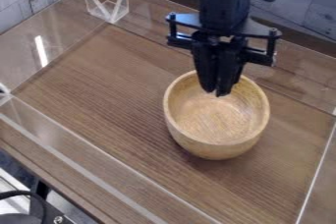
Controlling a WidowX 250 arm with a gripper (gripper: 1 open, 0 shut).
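A round tan bowl (215, 130) sits on the wooden table in the centre right of the camera view. Over its back rim hangs the dark gripper (218, 76), pointing down, its fingertips near or inside the top of the bowl. Whether it is open or shut is hard to make out, and nothing clearly shows held.
The wooden table (92, 110) is clear to the left and front of the bowl. A clear V-shaped plastic piece is at the back left. A wall runs along the back, and a dark object with a cable (20, 204) is at the bottom left corner.
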